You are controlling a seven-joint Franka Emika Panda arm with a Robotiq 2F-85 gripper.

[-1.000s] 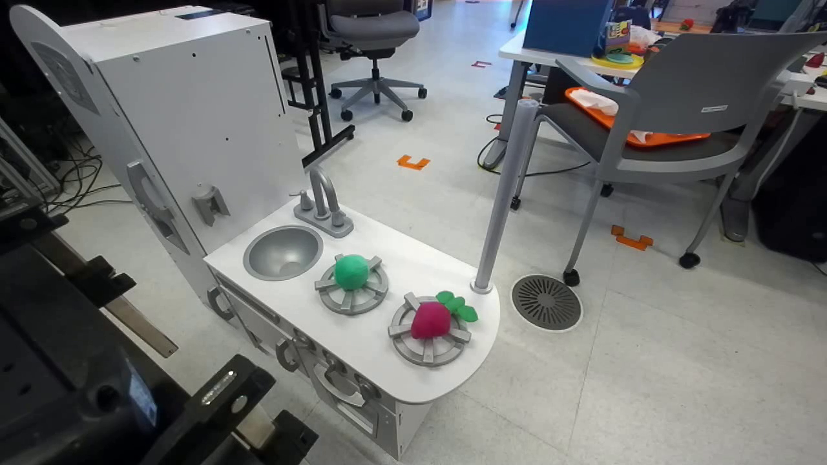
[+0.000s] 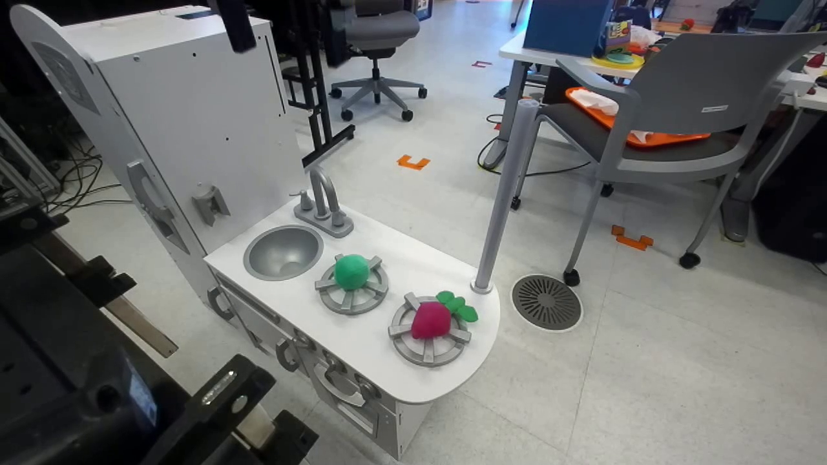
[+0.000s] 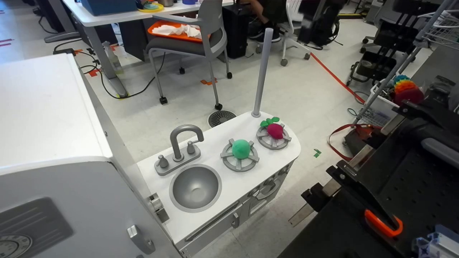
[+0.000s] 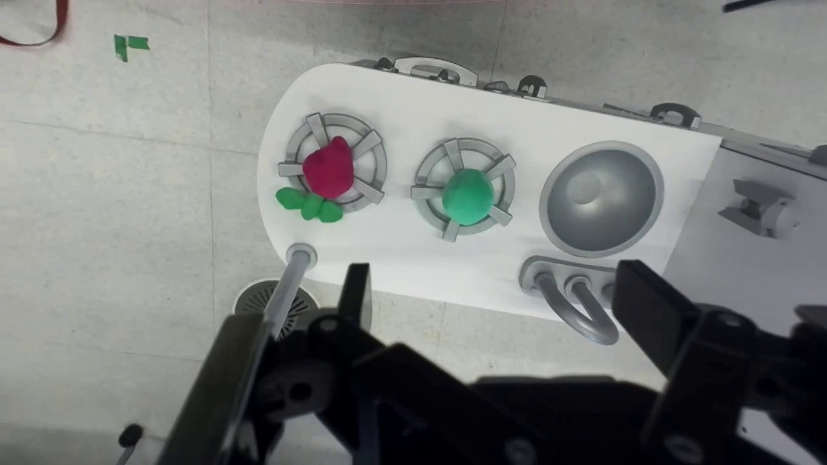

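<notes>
A round green toy (image 4: 468, 197) rests on the burner nearer the sink of a white toy kitchen counter (image 4: 403, 256). On the other burner, at the rounded end, lies a magenta toy vegetable (image 4: 329, 169) with green leaves (image 4: 311, 206). The grey sink basin (image 4: 601, 199) is empty, with the faucet (image 4: 593, 318) behind it. My gripper is open, its fingers wide apart and nothing between them. In exterior view 1 the gripper (image 2: 288, 53) shows only as dark fingertips at the top edge, well above the counter and clear of both toys.
A grey post (image 2: 505, 201) rises from the counter's back corner by the magenta toy. The tall white toy fridge (image 2: 194, 116) borders the sink end. Black rails (image 2: 209, 403) stand in front of the kitchen. Open counter surface surrounds the burners.
Dark fingertips have come into sight at the top of exterior view 1, where none showed a second ago. Both toys and the kitchen stay in place.
</notes>
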